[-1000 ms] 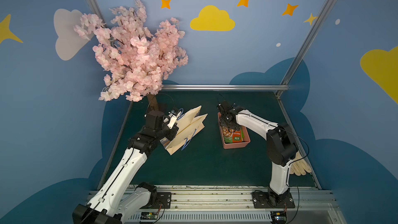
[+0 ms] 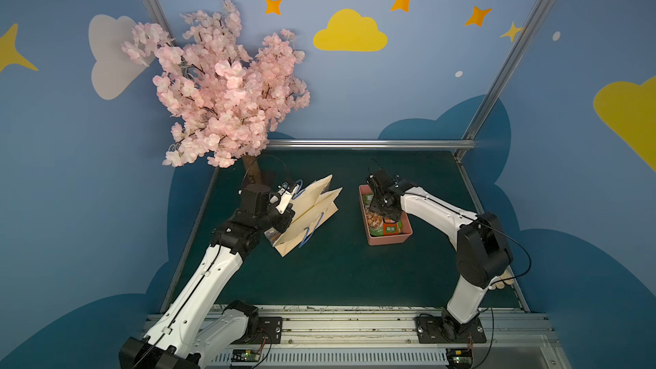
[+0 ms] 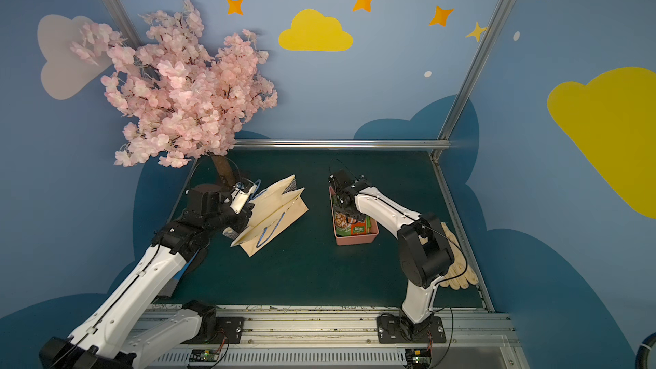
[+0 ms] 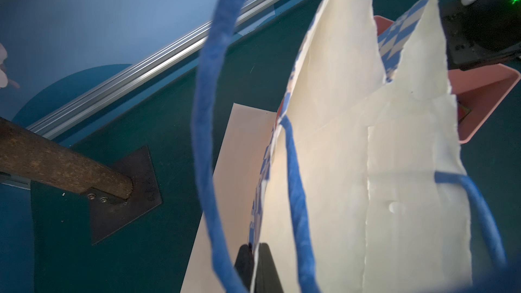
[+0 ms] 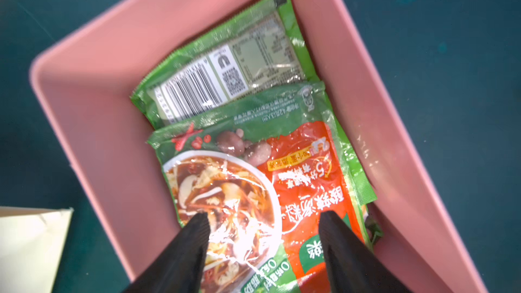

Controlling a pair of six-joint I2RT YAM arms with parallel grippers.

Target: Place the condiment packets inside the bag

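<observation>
A cream paper bag (image 2: 315, 217) with blue handles stands on the table, its mouth spread apart. The left wrist view has my left gripper shut on the thin paper edge of the bag's wall; a blue handle (image 4: 295, 195) hangs beside it. To the right is a pink bin (image 5: 374, 81) with condiment packets inside. On top lies a red and green packet (image 5: 304, 168) picturing a bowl; a green packet (image 5: 233, 70) with its barcode up lies partly under it. Directly above the upper packet, my right gripper is open, its fingers apart and nothing held.
Behind the left arm, a blossom tree's trunk (image 4: 65, 157) rises from a metal base plate (image 4: 130, 200). A pale glove (image 3: 459, 263) lies at the right edge of the table. Between bag and bin the table is clear, as is the front middle.
The right arm has shifted right and stays above the bin. The left arm and bag have hardly moved.
</observation>
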